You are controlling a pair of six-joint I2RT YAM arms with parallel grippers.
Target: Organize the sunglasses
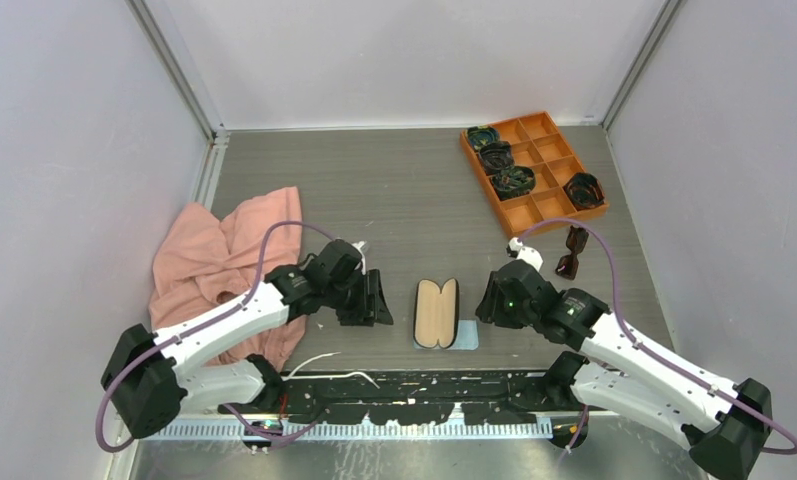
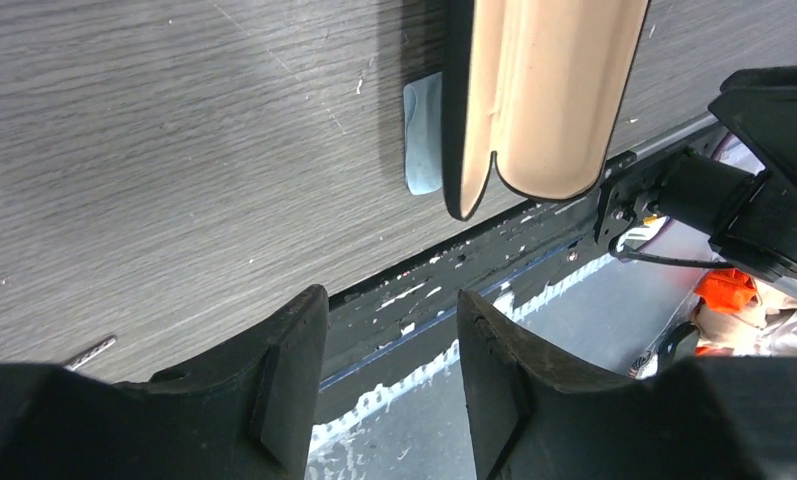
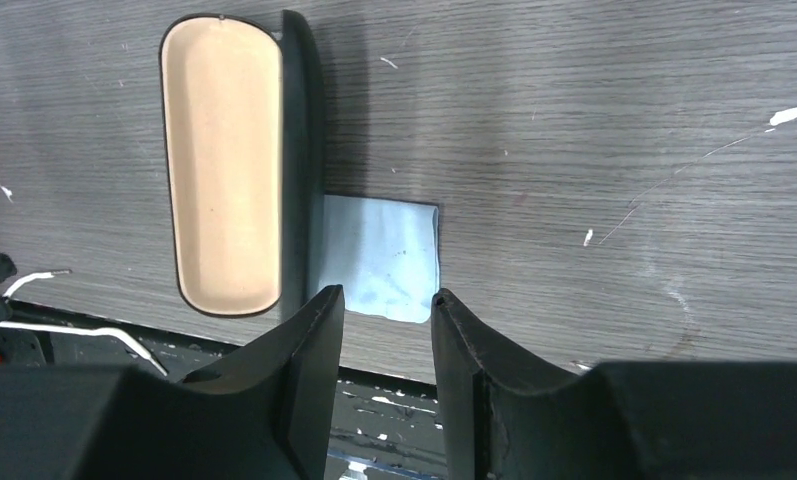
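An eyeglass case (image 1: 436, 313) with a tan lining lies spread open and empty on the grey table, partly over a light blue cloth (image 3: 382, 258). Dark sunglasses (image 1: 572, 252) rest on the table at the right, clear of the case. To the left of the case is my left gripper, its fingers apart and nothing between them. My right gripper stands on the case's other side, likewise open and empty; in its wrist view the cloth's lower edge shows just beyond the fingertips.
At the back right, an orange compartment tray (image 1: 519, 214) holds several dark coiled items. A pink cloth (image 1: 224, 260) is heaped at the left. White cable ends (image 1: 334, 376) stick out near the front edge. The middle and back left of the table are bare.
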